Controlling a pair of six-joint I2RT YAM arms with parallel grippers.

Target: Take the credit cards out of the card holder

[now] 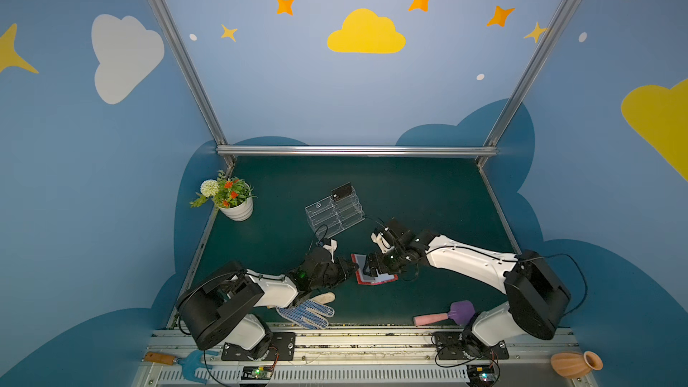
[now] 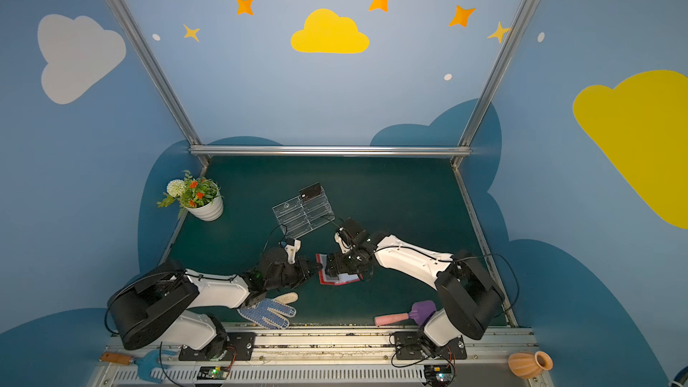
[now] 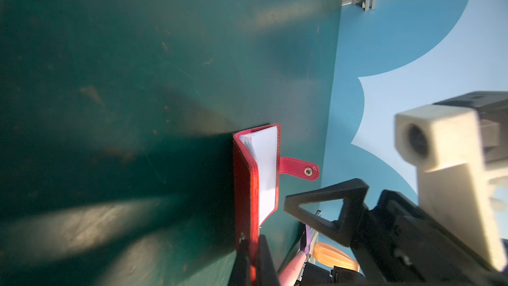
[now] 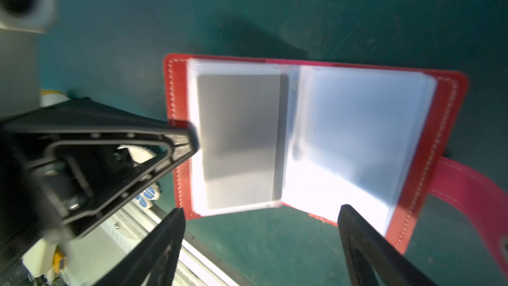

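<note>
The red card holder [image 4: 444, 106] lies open on the table, with white sleeves [image 4: 359, 127] and a grey card-sized panel [image 4: 238, 137] on its left side. In the left wrist view, my left gripper is shut on the holder's thin red edge [image 3: 246, 185]. My right gripper stands open over the holder, its blurred fingertips near the lower edge, either side of the grey panel and sleeve.
A clear compartment rack [image 1: 334, 211] stands behind the holder, a flower pot [image 1: 236, 208] at back left. A glove [image 1: 304, 313] lies at front left, a purple trowel [image 1: 458, 311] at front right. The back right is clear.
</note>
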